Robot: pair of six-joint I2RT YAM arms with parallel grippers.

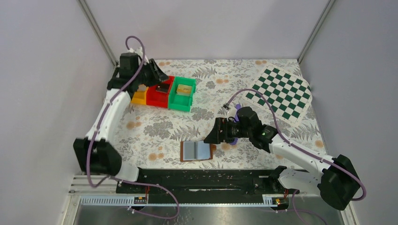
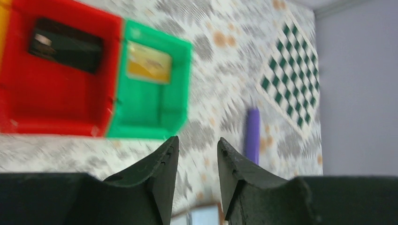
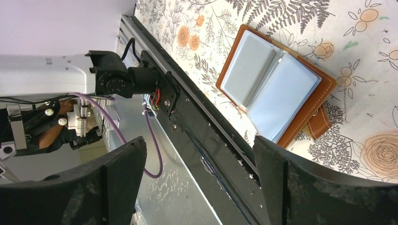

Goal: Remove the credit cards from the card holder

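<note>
The brown card holder [image 1: 196, 151] lies spread open near the table's front edge, its clear sleeves [image 3: 283, 96] facing up. A dark card [image 1: 163, 87] rests in the red bin, and a gold card [image 2: 149, 63] in the green bin. Part of a pale card [image 1: 142, 87] shows in the yellow bin. My left gripper is open and empty, above the bins in the top view. Over the holder's right side hovers my right gripper; its fingers stand apart with nothing between them. Whether cards remain inside the sleeves cannot be made out.
The red bin [image 2: 58, 105] adjoins the green bin [image 2: 139, 112] at the back left. A purple object [image 2: 252, 136] lies partly under the right arm. Toward the back right is a green-and-white checkered board [image 1: 280, 93]. The table's middle is clear toward the back.
</note>
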